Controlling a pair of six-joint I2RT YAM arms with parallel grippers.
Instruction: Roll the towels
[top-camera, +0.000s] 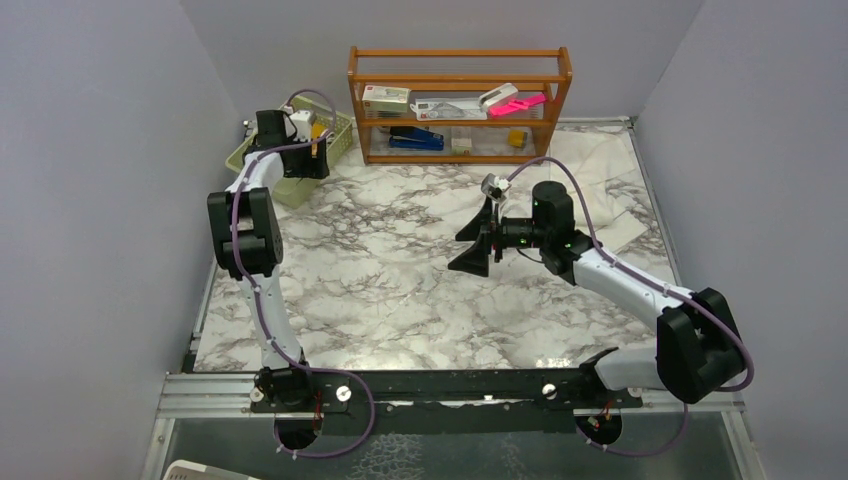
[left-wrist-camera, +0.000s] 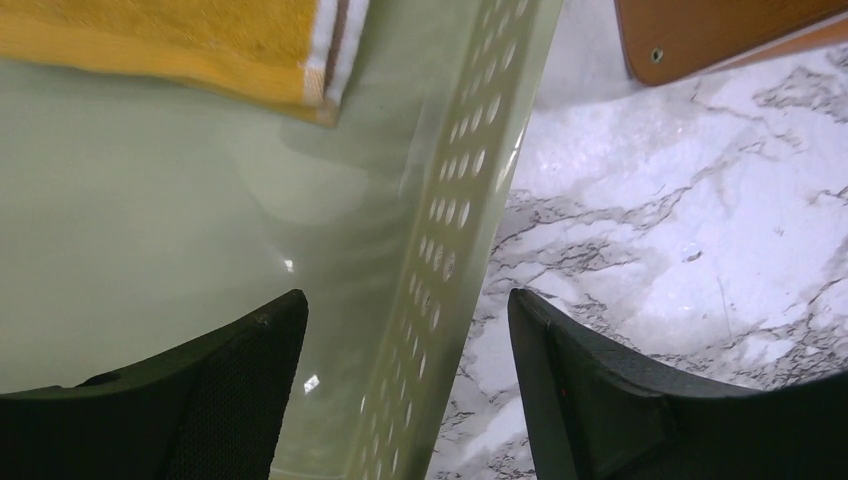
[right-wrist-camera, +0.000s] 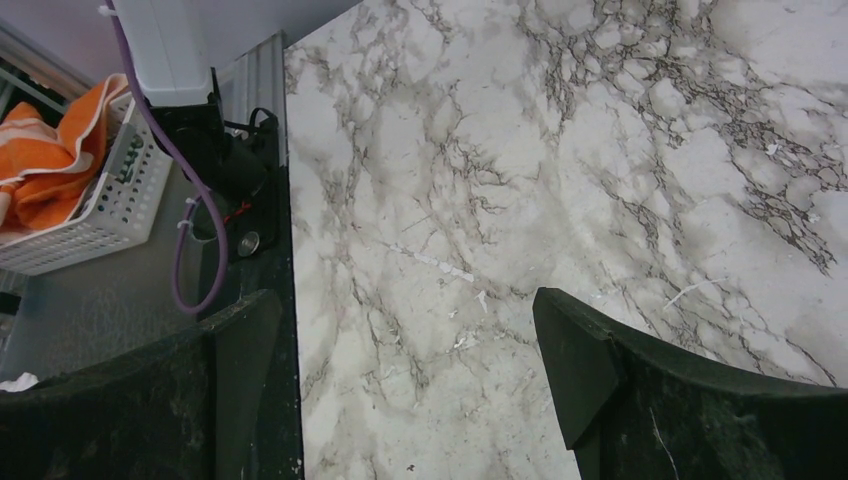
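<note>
A folded yellow towel (left-wrist-camera: 190, 45) with a white-and-brown striped edge lies in the green basket (left-wrist-camera: 445, 215), at the upper left of the left wrist view. In the top view my left arm covers most of that towel. My left gripper is part open over the basket's perforated side, its fingers apart and empty. Over the bare middle of the table, my right gripper stands open, only marble between its fingers. Orange towels (right-wrist-camera: 60, 160) fill a white basket (right-wrist-camera: 130, 190) at the left of the right wrist view, below the table's level.
A wooden shelf (top-camera: 460, 124) with boxes and a pink item stands at the back, close to the green basket's right side. Pale cloths (top-camera: 590, 160) lie at the back right. The marble table's (top-camera: 350, 270) centre and front are bare.
</note>
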